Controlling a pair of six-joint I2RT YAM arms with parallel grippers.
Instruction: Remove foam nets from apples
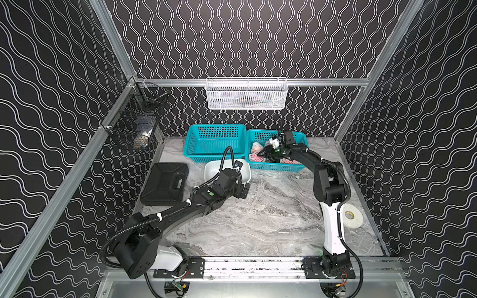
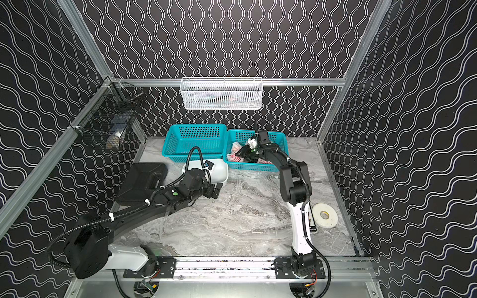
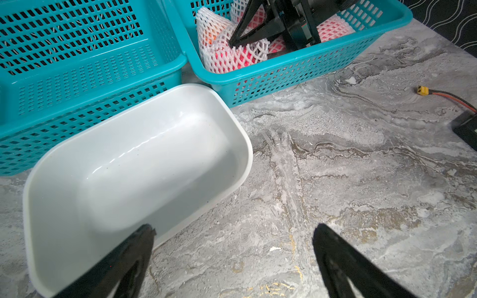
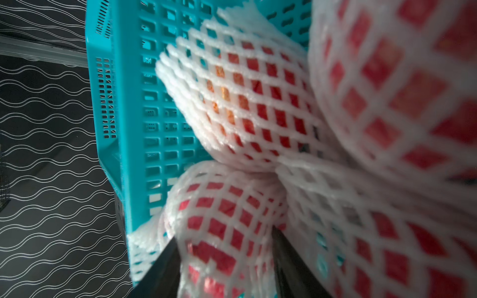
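Note:
Several apples in white foam nets lie in the right teal basket (image 1: 268, 167). My right gripper is down inside it, around a netted apple (image 4: 223, 218) at the bottom of the right wrist view, fingers apart on either side; whether they press on it I cannot tell. More netted apples (image 4: 238, 99) lie alongside. My left gripper stands open with nothing between its fingers, over the near edge of the empty white tub (image 3: 149, 154).
The left teal basket (image 1: 215, 137) is empty, behind the tub. A black case (image 1: 163, 183) lies at the left, a tape roll (image 1: 353, 218) at the right. The middle front of the marble table is clear.

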